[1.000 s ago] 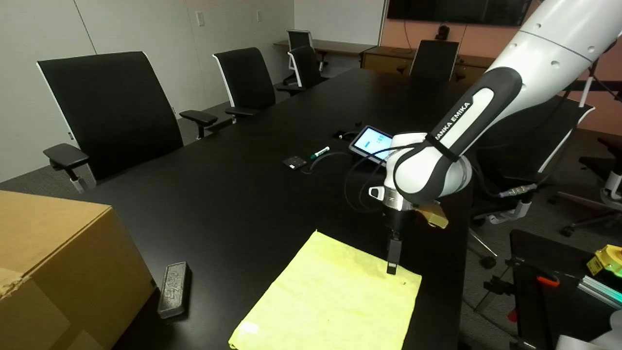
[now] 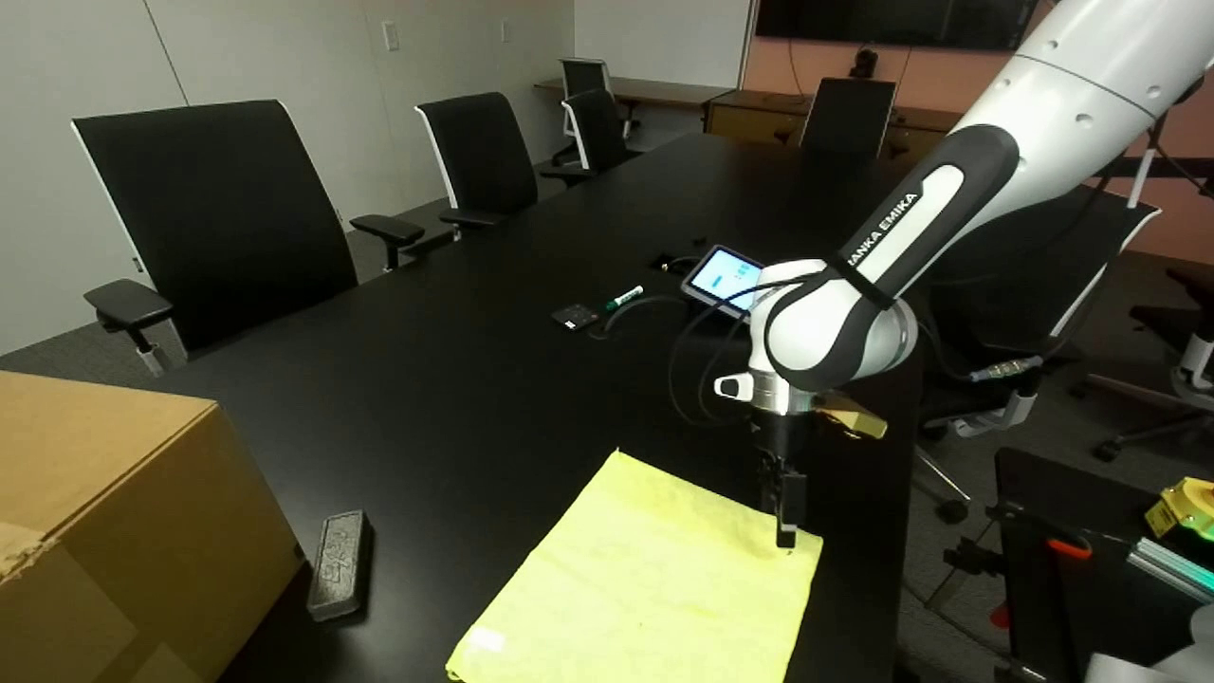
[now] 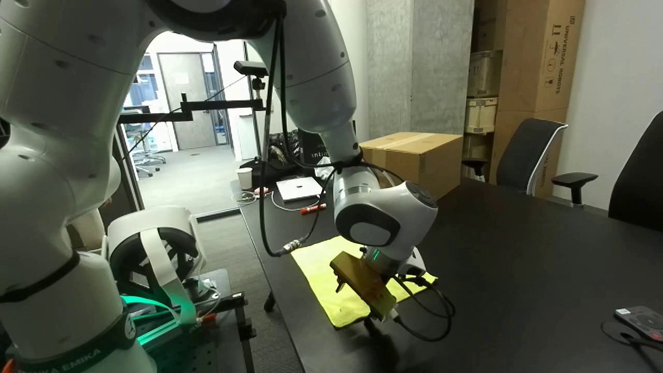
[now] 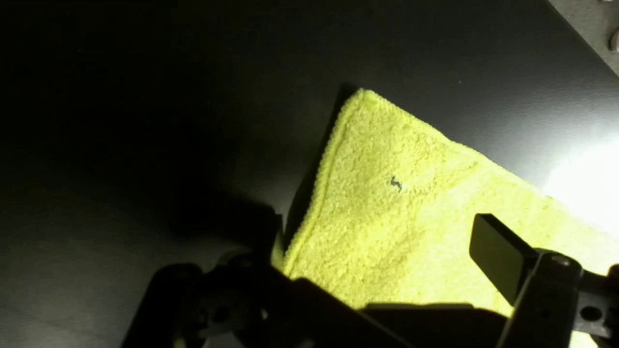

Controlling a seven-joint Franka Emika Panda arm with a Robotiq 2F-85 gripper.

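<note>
A yellow cloth [image 2: 660, 569] lies spread on the black table, fairly flat, with a small dark mark near one corner. My gripper [image 2: 782, 518] points down close to that marked corner. From the wrist, the fingers stand wide apart, one finger [image 4: 505, 258] over the cloth and the other, mostly dark, near the cloth's left edge. Nothing is held in the gripper. Whether a fingertip touches the cloth, I cannot tell. In the second exterior view, the cloth [image 3: 326, 264] is partly covered by my arm and hand.
A cardboard box [image 2: 125, 524] and a dark eraser-like block [image 2: 339, 564] lie left of the cloth. Beyond my arm are a tablet [image 2: 724, 277] and a green marker [image 2: 625, 298]. Bare table surrounds much of the cloth, whose right side is near the table edge.
My gripper has shifted slightly right toward the cloth's marked corner and turned, so its fingers show at a different angle. The cloth looks unmoved.
</note>
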